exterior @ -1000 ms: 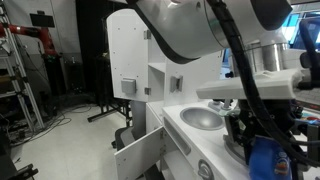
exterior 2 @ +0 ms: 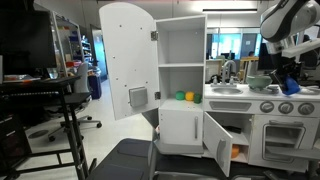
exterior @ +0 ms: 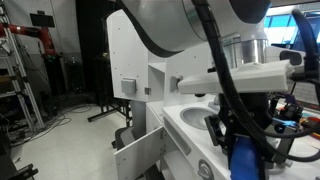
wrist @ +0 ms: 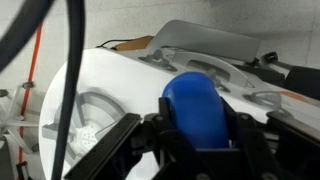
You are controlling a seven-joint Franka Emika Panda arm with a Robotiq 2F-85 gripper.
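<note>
A blue object [wrist: 196, 108] stands out between the dark fingers of my gripper in the wrist view, and the gripper is shut on it. What kind of object it is cannot be told. Exterior view 1 has the blue object [exterior: 246, 158] at the bottom right, below the wrist. Seen from exterior view 2, the blue object [exterior 2: 289, 84] hangs at the front of the toy kitchen's counter [exterior 2: 240, 93], over the stove side, under my gripper [exterior 2: 290, 78].
Control knobs [exterior 2: 266, 107] line the front below the counter. A lower cabinet door [exterior 2: 216, 142] stands open, with an orange item [exterior 2: 235, 152] inside. The tall cabinet door [exterior 2: 129, 60] is open too. Green and yellow cups [exterior 2: 188, 96] sit on a shelf. The sink basin [exterior: 196, 118] is empty.
My arm and the blue object have shifted left in exterior view 1 in the last second. The grip on the blue object looks the same.
</note>
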